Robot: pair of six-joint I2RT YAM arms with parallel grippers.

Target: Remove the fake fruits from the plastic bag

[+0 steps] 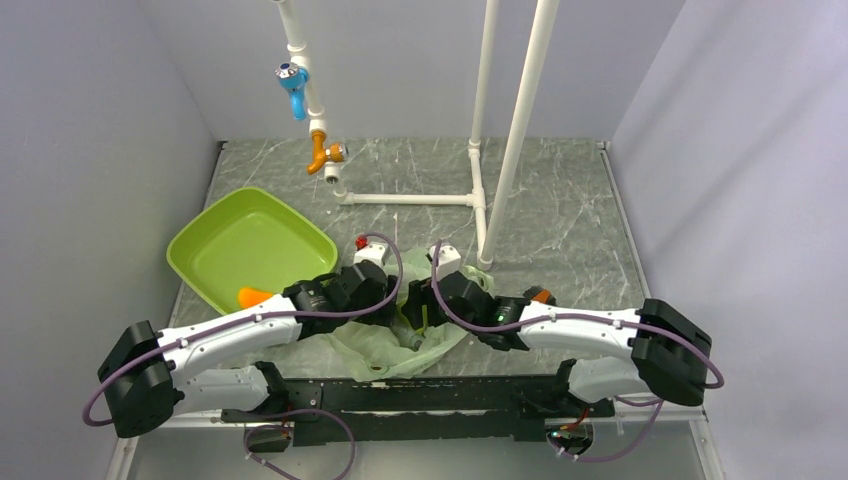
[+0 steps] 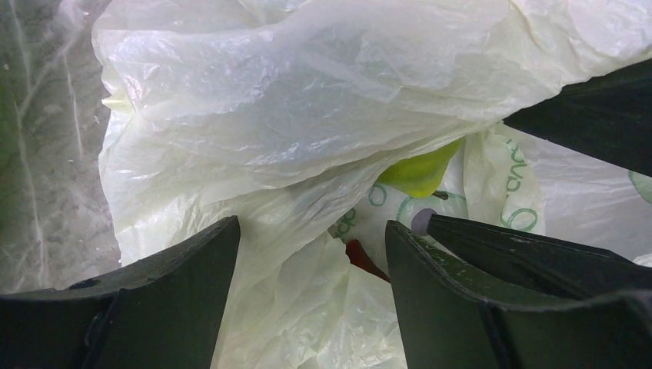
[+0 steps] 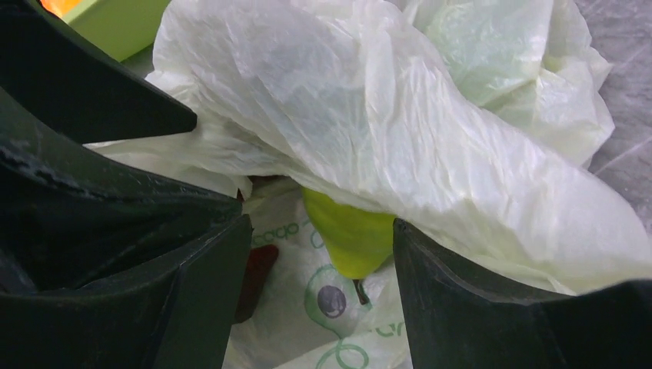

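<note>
The crumpled translucent plastic bag [image 1: 370, 345] lies at the front centre, with both grippers working close together over it. Inside, a yellow-green pear-like fruit [image 3: 350, 234] shows under a fold, alongside a dark red fruit [image 3: 257, 280]. In the left wrist view my left gripper is open at the bag's opening, the pear [image 2: 415, 169] beyond its fingers. My right gripper is open around the pear's area, which is partly covered by plastic. Fingers of the other gripper reach into each wrist view.
A green tray [image 1: 240, 240] with an orange item [image 1: 255, 297] sits at the left. White pipes [image 1: 410, 199] with blue and orange taps stand behind the bag. A dark orange object [image 1: 540, 295] lies right of the bag. The back right of the counter is clear.
</note>
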